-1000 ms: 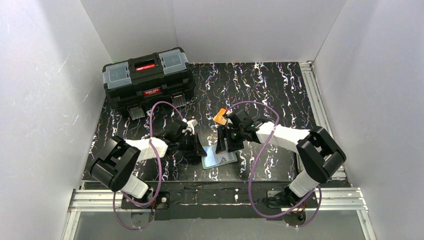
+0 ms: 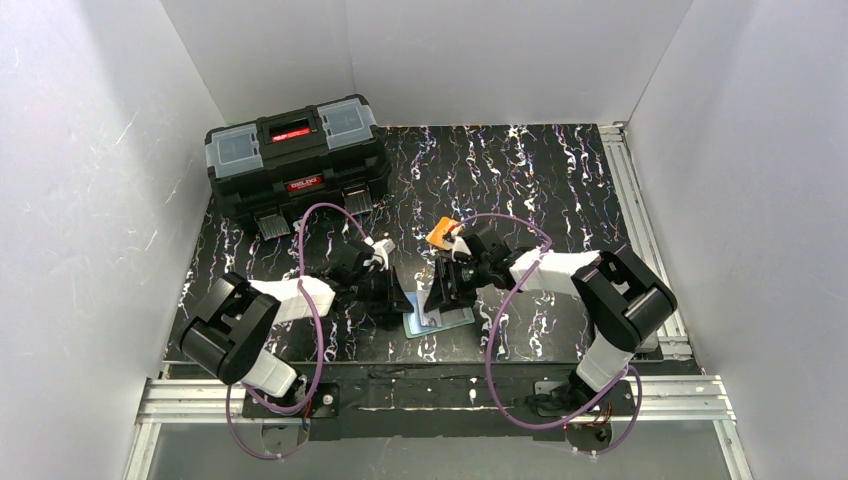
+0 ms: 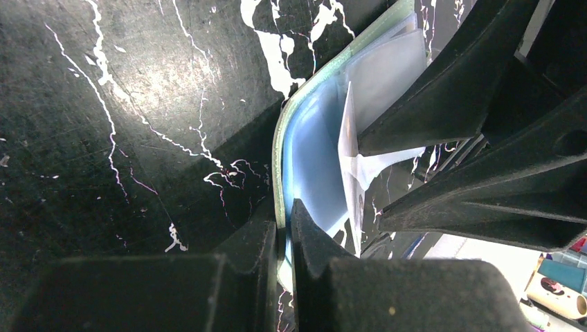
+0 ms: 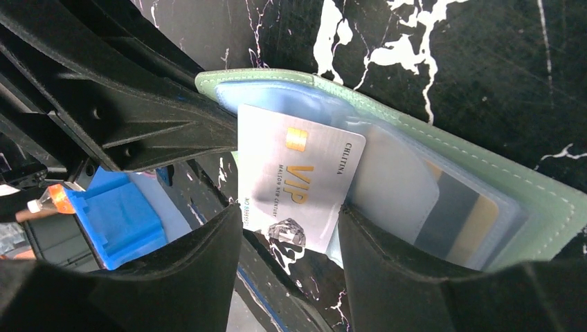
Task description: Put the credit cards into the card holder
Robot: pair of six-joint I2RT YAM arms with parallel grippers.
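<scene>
The card holder (image 2: 440, 322) is spread flat on the table at the front centre, pale blue with a green rim and clear pockets. My left gripper is shut on its left edge. A white card marked VIP (image 4: 301, 173) lies over the blue pocket side of the holder in the right wrist view, its right edge beside a clear flap. My right gripper is part open at the card's near end, one fingertip by each side. From the left wrist view the card (image 3: 349, 131) looks raised off the pocket; how far it is inside cannot be told.
Another card (image 4: 460, 214) shows through a clear pocket on the holder's right. Behind the right gripper lies a small orange item (image 2: 441, 232). A black toolbox (image 2: 297, 160) fills the back left, and the back right of the table is clear.
My right gripper has shifted a little left over the holder, and a white card edge now shows by its fingers. The left arm and the holder stay in place.
</scene>
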